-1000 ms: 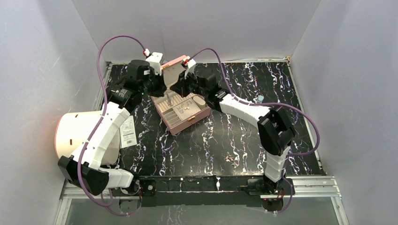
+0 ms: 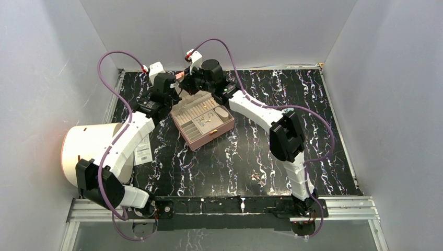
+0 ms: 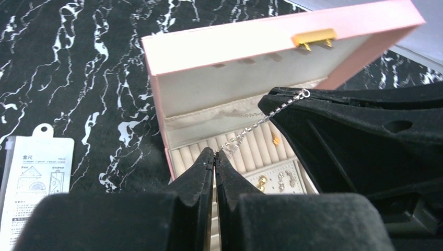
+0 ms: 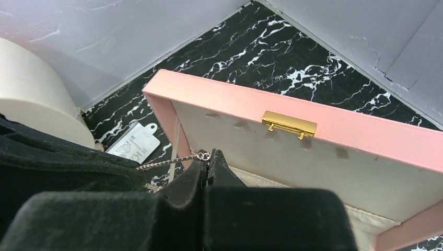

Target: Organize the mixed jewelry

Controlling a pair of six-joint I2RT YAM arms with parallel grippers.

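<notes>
A thin silver chain [image 3: 261, 121] stretches slantwise between my two grippers, above the open pink jewelry box [image 2: 194, 142]. My left gripper is shut at the chain's lower end. In the right wrist view, my right gripper is shut on the small end ring [image 4: 203, 156]. Part of the chain is hidden behind the left gripper's black fingers there. Inside the box, the left wrist view shows padded ring rolls [image 3: 248, 155], gold pieces [image 3: 262, 181] and small silver pieces [image 3: 281, 181].
The box's raised lid [image 4: 292, 157], with a gold clasp [image 4: 289, 124], stands close to both grippers. A few small pieces [image 2: 258, 179] lie on the front of the table. A large white roll [image 2: 94, 151] and a white card [image 2: 142, 150] are at the left. The table's right side is mostly clear.
Both arms have shifted left; the right gripper has also moved back, toward the lid. The grippers remain close to each other over the rear of the box.
</notes>
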